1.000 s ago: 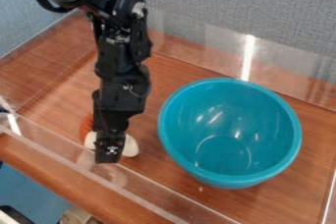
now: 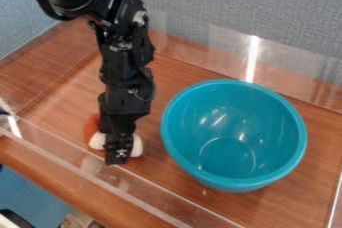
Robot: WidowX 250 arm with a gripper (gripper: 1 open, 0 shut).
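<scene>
My black gripper (image 2: pixel 118 144) is lowered to the wooden surface at the left of the middle, over a small orange and white object (image 2: pixel 96 132). The object is mostly hidden behind the fingers, and its white part shows around and below them. The gripper is open, its fingers reaching down at the object; whether they touch it I cannot tell.
A large teal bowl (image 2: pixel 233 132) stands to the right of the gripper. A clear low edge runs along the front left of the wooden surface (image 2: pixel 54 82), and a grey textured wall rises at the back. Bare wood lies behind and left.
The gripper has shifted slightly over the last second, its fingers now a little differently placed over the orange and white object. The bowl has not moved.
</scene>
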